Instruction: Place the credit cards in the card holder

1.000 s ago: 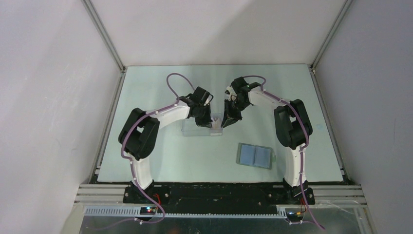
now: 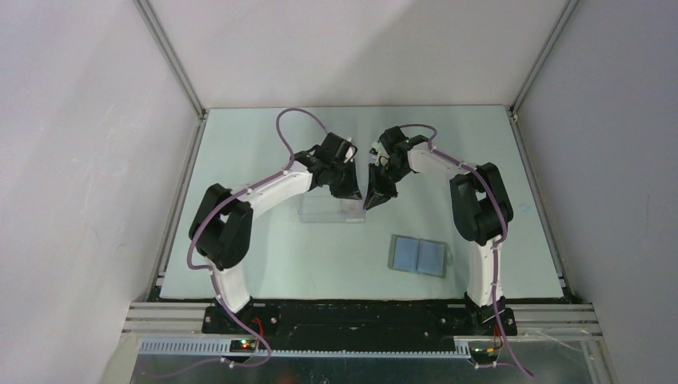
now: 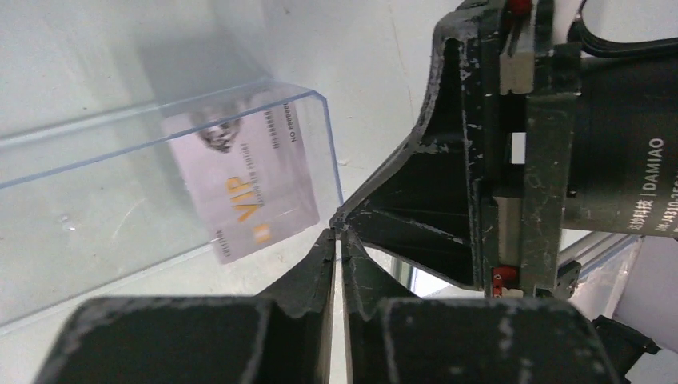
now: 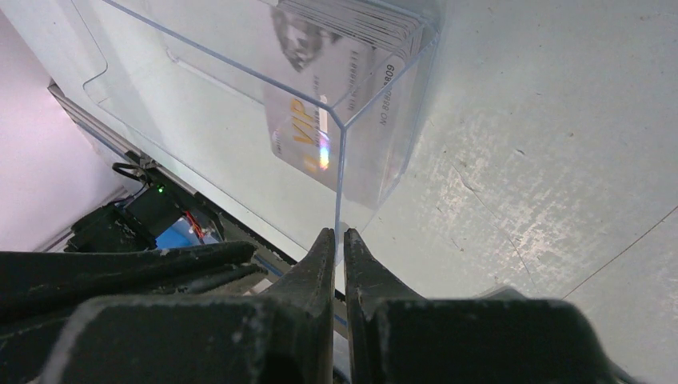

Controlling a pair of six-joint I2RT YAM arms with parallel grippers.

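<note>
A long clear box lies mid-table, open at the top. White VIP cards stand in a stack of several at its right end; the left wrist view shows the face of one card. My left gripper is above that end, its fingertips nearly together with a thin slit and no card visible between them. At the box's right end is my right gripper, its fingers almost closed. The box's corner edge runs down to these fingertips; whether they pinch it is unclear.
A flat grey-edged tray with two blue panels lies at the front right. The left part of the box looks empty. The two grippers are close together, while the table's front left and back are clear.
My left gripper has moved right and slightly up in the top view, now covering much of the cards' end. The right arm, the box and the blue-panelled tray look unmoved.
</note>
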